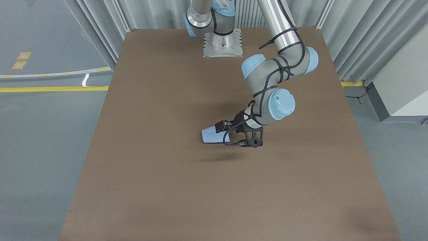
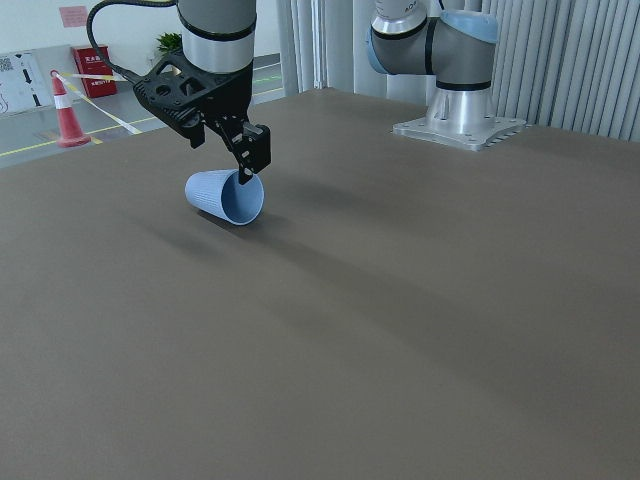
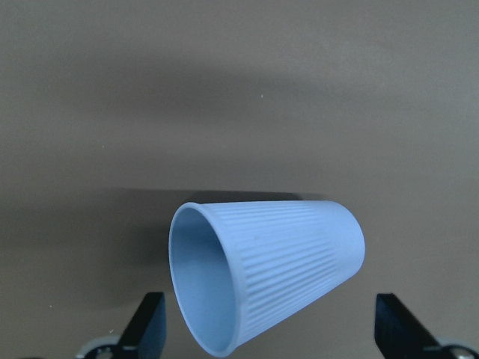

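Note:
A light-blue ribbed cup lies on its side on the brown table. My gripper hangs just over it, near its rim. In the wrist view the cup has its open end to the lower left, and my two black fingers stand wide apart at either side of the lower part of the frame, with nothing held between them. From the front, part of the cup is hidden behind the gripper.
My arm stands on a metal plate at the table's back. The rest of the tabletop is bare, with floor beyond both side edges.

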